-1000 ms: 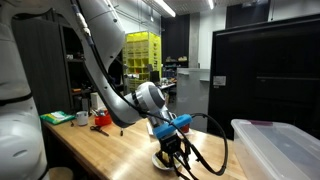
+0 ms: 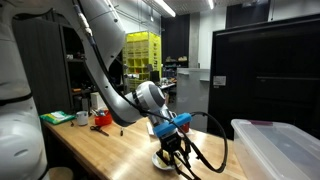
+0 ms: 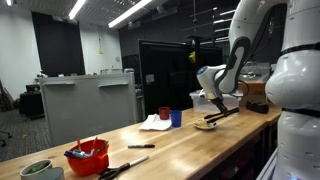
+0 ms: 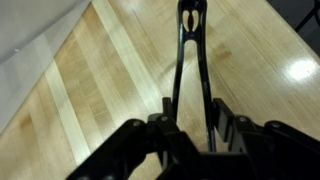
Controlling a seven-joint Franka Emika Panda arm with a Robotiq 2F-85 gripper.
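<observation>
In the wrist view, a long, narrow black tool [image 4: 191,33] runs from the top of the frame down to my gripper. It has two thin shafts joined at a far head with pale openings. My fingers are shut on its near end. Exterior view 1 shows the gripper [image 2: 179,157] low over the table, beside a white plate or bowl [image 2: 158,163] that it partly covers. From exterior view 2, the dish [image 3: 207,125] appears with something yellowish on it, too small to make out, with the gripper close by.
A clear plastic bin [image 2: 275,150] stands right of the arm. Farther along the wooden table [image 3: 170,157] are a red basket [image 3: 87,157], a dark-handled tool [image 3: 125,166], a blue cup [image 3: 176,118] and a red cup [image 3: 164,113]. The table's middle is mostly bare.
</observation>
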